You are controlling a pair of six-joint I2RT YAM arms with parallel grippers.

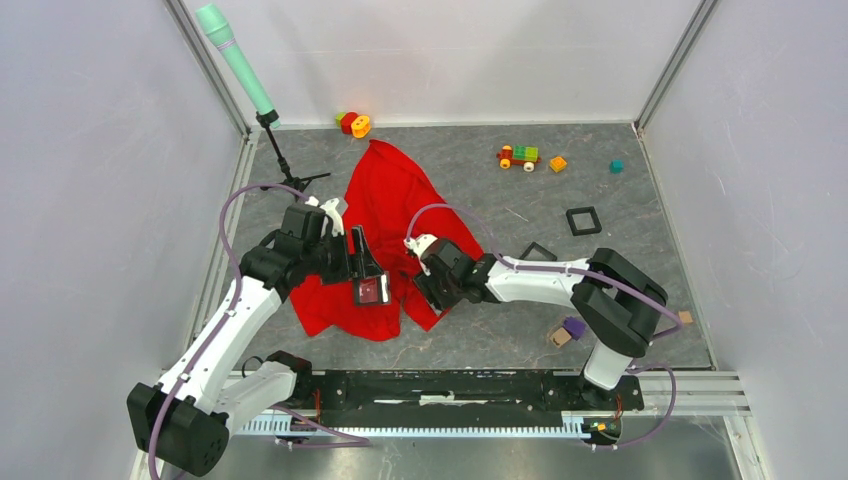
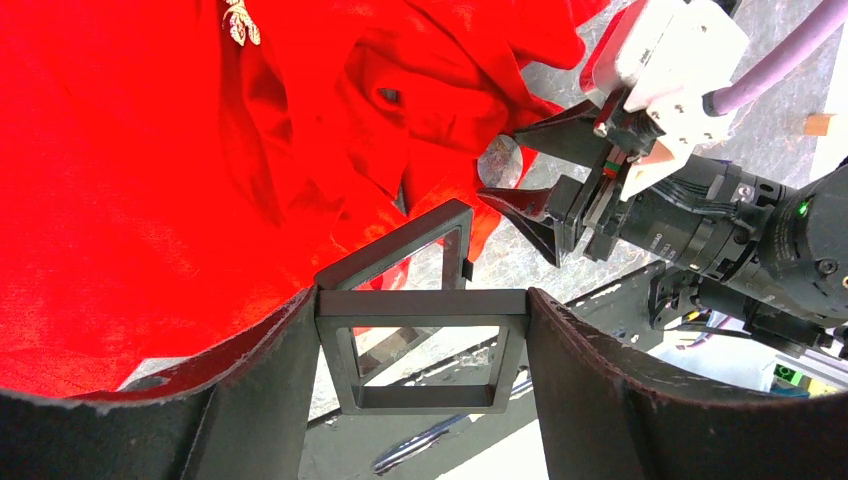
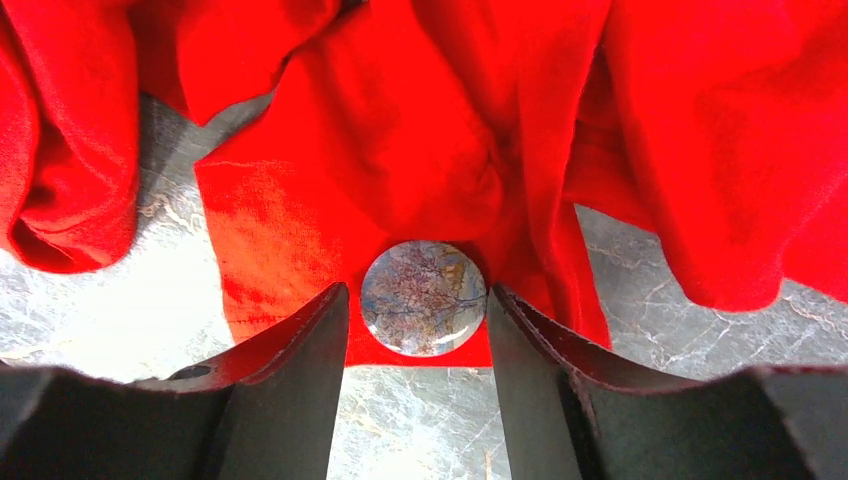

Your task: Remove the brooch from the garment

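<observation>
The red garment (image 1: 400,190) lies crumpled in the middle of the table. On its cuff, in the right wrist view, sits a round, marbled grey-brown disc (image 3: 424,320). My right gripper stands open around it, one fingertip on each side, close to its edges. A gold leaf-shaped ornament (image 2: 241,24) shows on the cloth at the top of the left wrist view; which of the two is the brooch I cannot tell. Over the garment's lower left part, my left gripper is shut on a black square frame (image 2: 424,398).
Another black frame (image 1: 583,221) lies at the right, and a dark one (image 1: 538,253) is partly hidden behind the right arm. A toy train (image 1: 518,157) and small blocks stand at the back. A purple block (image 1: 574,327) lies below the right arm.
</observation>
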